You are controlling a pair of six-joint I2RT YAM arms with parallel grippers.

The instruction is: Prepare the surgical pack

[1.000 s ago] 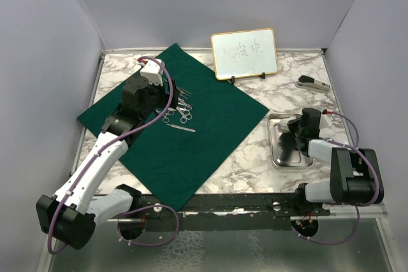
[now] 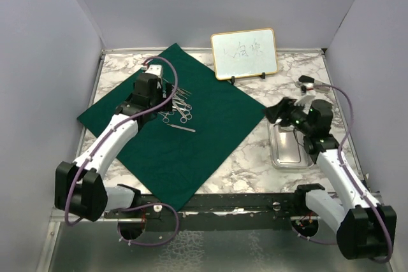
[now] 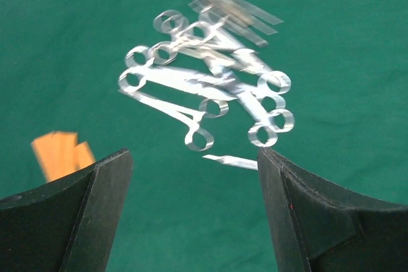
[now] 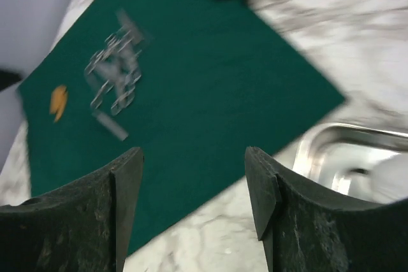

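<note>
Surgical instruments [image 2: 180,103] (scissors, clamps, forceps) lie piled on the green cloth [image 2: 210,144], a scalpel-like handle [image 2: 182,128] just below them. My left gripper hangs open over the cloth near the pile, nothing between its fingers; orange items [image 3: 57,157] show at left in its view. My right gripper is open and empty, raised above the left part of the steel tray [image 2: 287,154], in which a whitish object [image 4: 389,176] lies, blurred.
A whiteboard [image 2: 244,52] on stands is at the back. A stapler-like tool [image 2: 305,79] lies back right. Bare marble shows between cloth and tray. Grey walls enclose both sides.
My right gripper has risen out of the tray and moved left toward the cloth, its arm extending. The left arm has shifted slightly back and left.
</note>
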